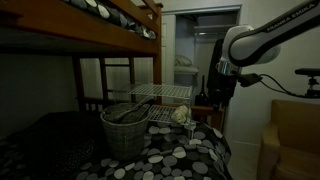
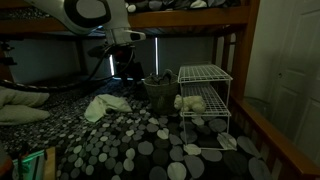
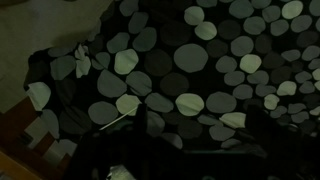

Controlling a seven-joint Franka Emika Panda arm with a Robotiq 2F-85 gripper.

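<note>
My gripper [image 1: 220, 92] hangs in the air above the right end of the bed, pointing down. Along the bottom of the wrist view, its two dark fingers stand wide apart, with only the spotted bedspread [image 3: 185, 58] showing between them; the gripper is open. A grey woven basket [image 1: 124, 134] with dark contents stands on the bed. Beside it is a two-tier white wire rack [image 2: 204, 73]. A pale plush-looking item [image 2: 190, 103] sits on the rack's lower shelf. A crumpled white cloth [image 2: 107, 107] lies on the bed.
An upper bunk [image 1: 90, 30] overhangs the basket and rack. A wooden rail [image 2: 275, 140] runs along one side of the bed. A brown armchair [image 1: 293, 135] stands at the right. Much of the bedspread in front of the rack is clear.
</note>
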